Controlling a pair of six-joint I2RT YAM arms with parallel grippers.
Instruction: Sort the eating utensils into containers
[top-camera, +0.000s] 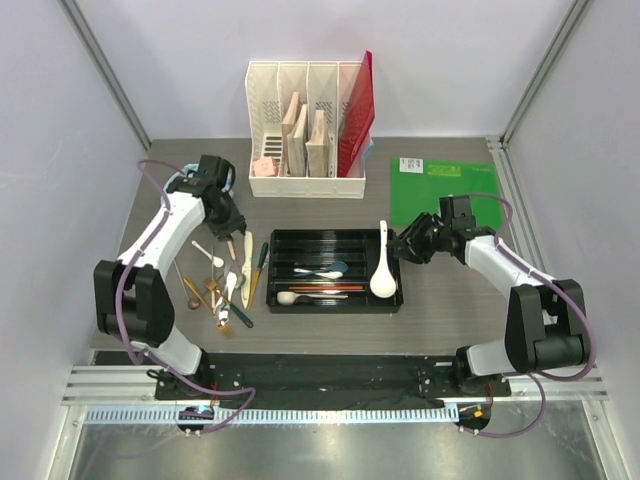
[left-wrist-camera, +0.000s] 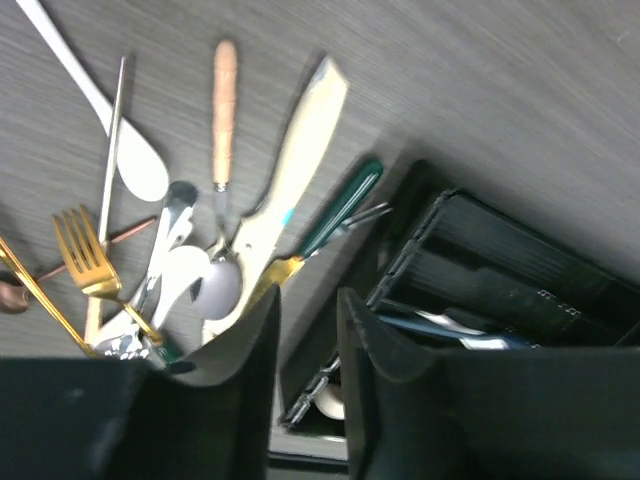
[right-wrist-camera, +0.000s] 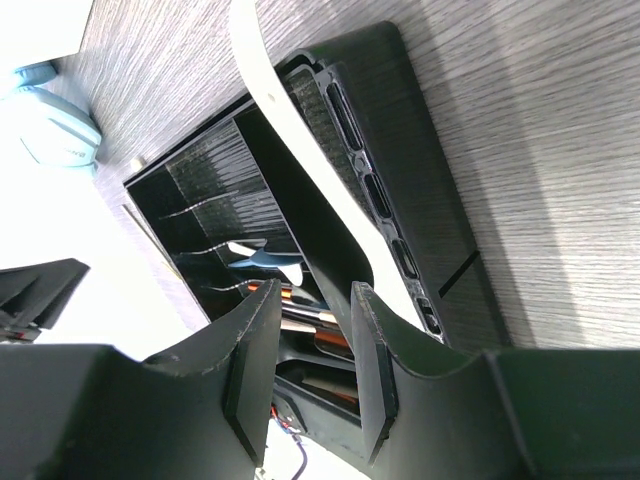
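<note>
A pile of forks, spoons and knives (top-camera: 218, 290) lies left of the black divided tray (top-camera: 335, 245). My left gripper (top-camera: 232, 222) is raised over the pile's upper part, open and empty; in the left wrist view a gold fork (left-wrist-camera: 85, 260), a white spoon (left-wrist-camera: 140, 160) and a cream knife (left-wrist-camera: 295, 160) lie beneath it. The tray holds several utensils and a big white ladle (top-camera: 382, 270) in its right section. My right gripper (top-camera: 403, 245) is at the tray's right edge by the ladle; in the right wrist view its fingers stand slightly apart, with nothing clearly between them.
A white upright organizer (top-camera: 262, 80) with boards and a red panel stands at the back. A green mat (top-camera: 440, 170) lies at back right. A light blue ring-shaped item is behind the left arm. The table right of the tray is clear.
</note>
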